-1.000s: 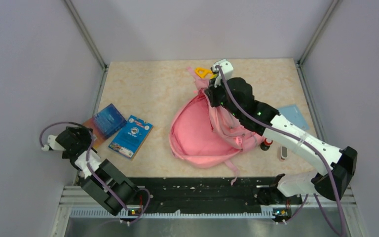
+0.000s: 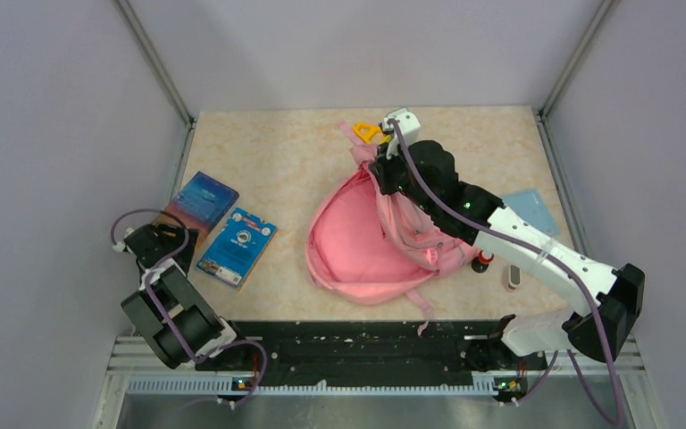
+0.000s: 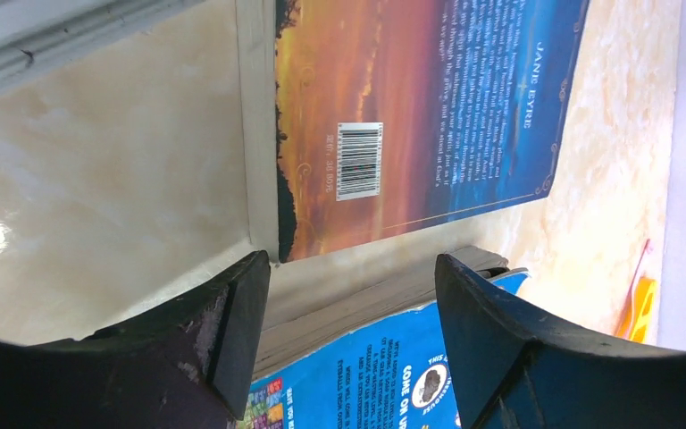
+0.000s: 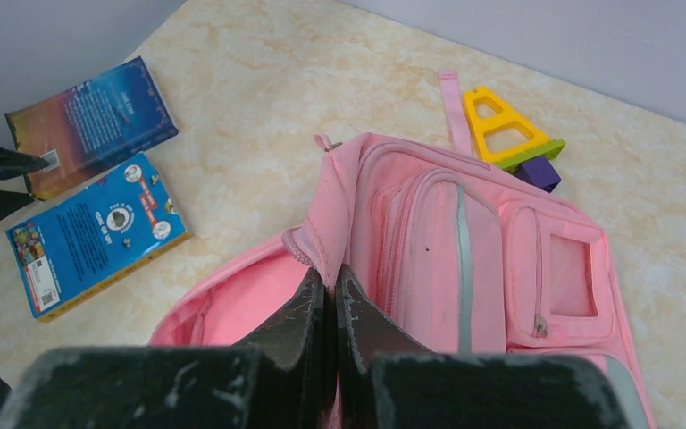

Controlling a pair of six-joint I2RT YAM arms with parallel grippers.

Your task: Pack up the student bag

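Observation:
The pink bag [image 2: 348, 237] lies in the middle of the table with its main compartment wide open. My right gripper is shut on the bag's opening edge, whose fabric shows between its fingers and is pulled up. At the left lies the Jane Eyre book [image 3: 420, 98], back cover up, in orange and blue. Beside it is a thicker blue book [image 2: 239, 247], close but apart. Open and empty, my left gripper hangs by the Jane Eyre book's near end, with the blue book's corner showing beyond its fingers.
Behind the bag sits a yellow triangular piece [image 4: 500, 125] with a purple block [image 4: 538, 173]. To the right lie a pale blue sheet [image 2: 531, 212], a small dark and red bottle [image 2: 481, 261] and a small pale block [image 2: 514, 277]. Bare table separates books and bag.
The Jane Eyre book has shifted away from the front and slightly right. My left gripper has moved right with the arm. The right arm, the bag and the blue book look unchanged.

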